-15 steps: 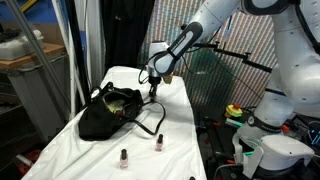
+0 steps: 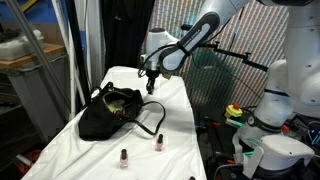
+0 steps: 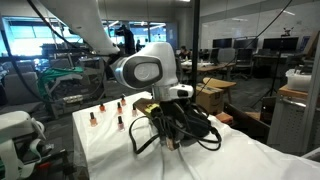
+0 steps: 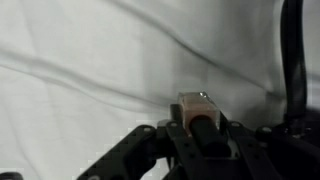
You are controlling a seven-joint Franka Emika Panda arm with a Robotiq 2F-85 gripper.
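Note:
My gripper is shut on a small bottle (image 4: 197, 101) with a pinkish-orange body. In the wrist view the bottle stands out against the white cloth, with part of it hidden by the dark fingers. Exterior view 1 puts the gripper (image 2: 153, 84) at the far part of the table, just beyond the open black bag (image 2: 96, 122). In exterior view 2 the arm stands in front of the bag (image 3: 200, 124), hiding part of it.
Several other small bottles stand on the cloth, among them one bottle (image 2: 124, 158) and another bottle (image 2: 159, 143) in the near part. The bag's black strap (image 2: 158, 118) loops over the table (image 2: 185, 105). Bare cloth lies right of the bag.
The arm has risen at the far end of the table over the last second, and the gripper with it. The bag and the standing bottles have stayed put.

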